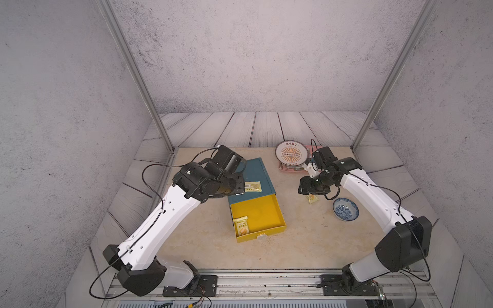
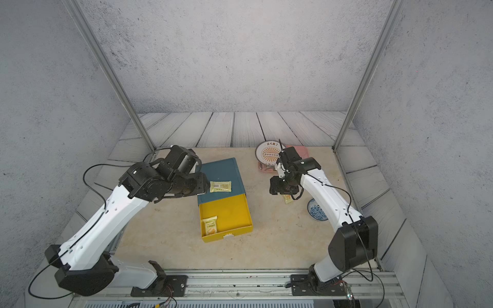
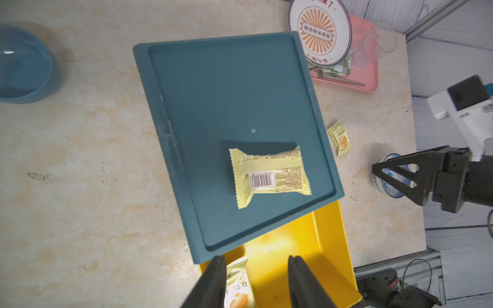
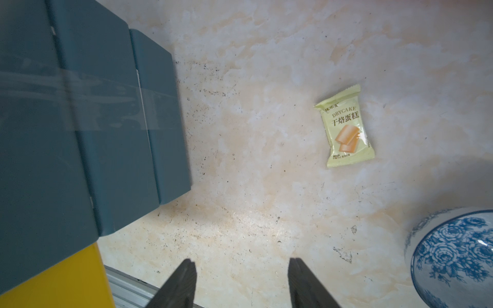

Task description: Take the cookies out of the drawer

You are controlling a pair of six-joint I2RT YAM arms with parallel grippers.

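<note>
The yellow drawer (image 1: 259, 208) is pulled out from the blue-green cabinet (image 2: 220, 169). A yellow cookie packet (image 2: 210, 224) lies inside it at the left side. Another packet (image 3: 271, 175) rests on the cabinet's top, and a third (image 4: 345, 128) is on the table to the right of the cabinet. My left gripper hangs above the cabinet and drawer, its fingers apart and nothing held between them. Over the table right of the cabinet, my right gripper is open and empty, with the third packet farther off in its wrist view.
A blue-and-white bowl (image 4: 454, 251) stands at the right of the table. Behind are a patterned round plate (image 1: 291, 153) and a pink tray (image 3: 369, 77) with a clear glass. A blue bowl (image 3: 25, 64) sits left of the cabinet. The front table is clear.
</note>
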